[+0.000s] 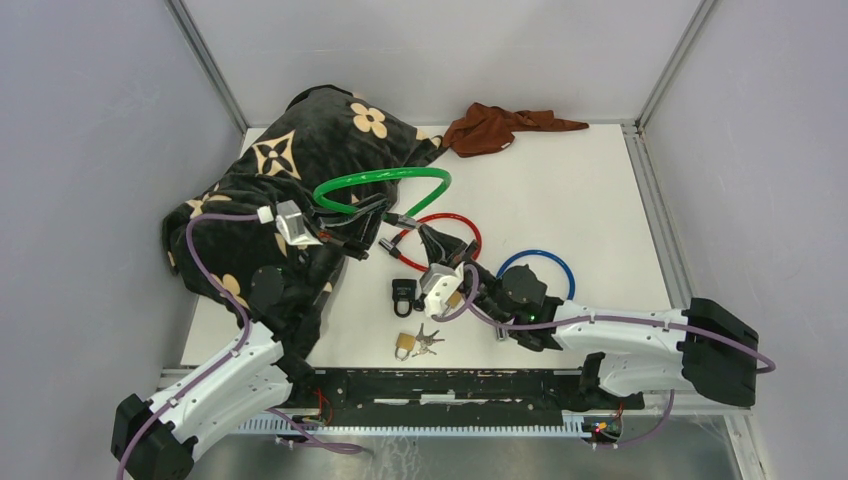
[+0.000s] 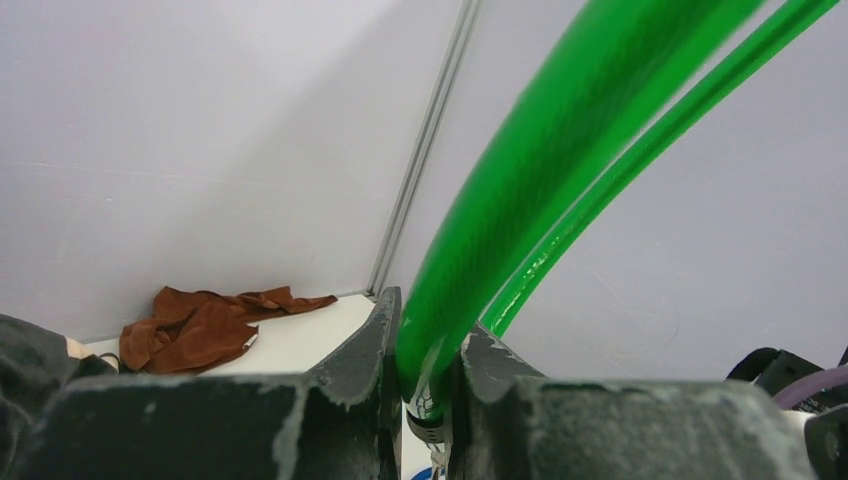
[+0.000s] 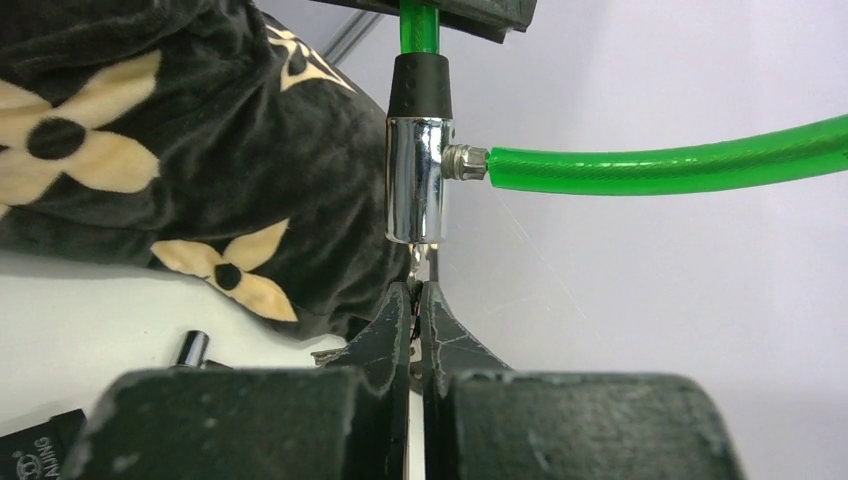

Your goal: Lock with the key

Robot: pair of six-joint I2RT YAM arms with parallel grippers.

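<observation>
A green cable lock is held up over the table, its loop bent round. My left gripper is shut on it near the metal lock body. In the right wrist view the chrome lock body hangs upright, the cable's other end seated in its side. A thin silver key sticks out from the bottom of this body. My right gripper is shut just below, with the key's lower part between its fingertips. How deep the key sits cannot be seen.
On the table lie a red cable lock, a blue cable lock, a black padlock, a brass padlock and loose keys. A dark patterned blanket fills the left; a brown cloth lies behind.
</observation>
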